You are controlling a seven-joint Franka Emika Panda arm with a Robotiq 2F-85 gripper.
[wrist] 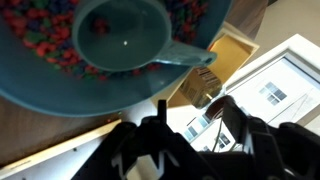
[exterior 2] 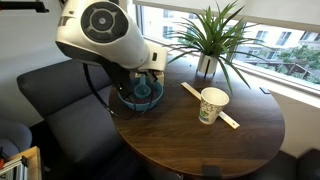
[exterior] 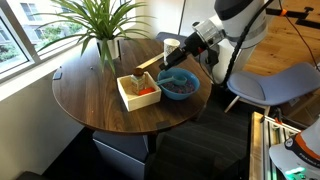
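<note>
A teal ladle (wrist: 125,38) rests with its round cup among small red and blue pieces (wrist: 42,45) in a blue bowl (wrist: 80,98). Its handle (wrist: 190,54) reaches past the bowl's rim toward my gripper. The dark fingers (wrist: 154,128) stand apart, open, with nothing seen gripped between them. In exterior view 1 the bowl (exterior: 180,88) is on the right of the round table, under the arm. Exterior view 2 shows part of the teal ladle (exterior 2: 141,86) below the hand, which hides much of the bowl.
A light wooden box (exterior: 139,99) holding a jar (exterior: 138,76) and something red stands left of the bowl. A flat wooden strip (exterior 2: 212,106), a patterned cup (exterior 2: 212,98) and a potted plant (exterior: 106,45) are also on the table. In exterior view 1 the table's front left part is clear.
</note>
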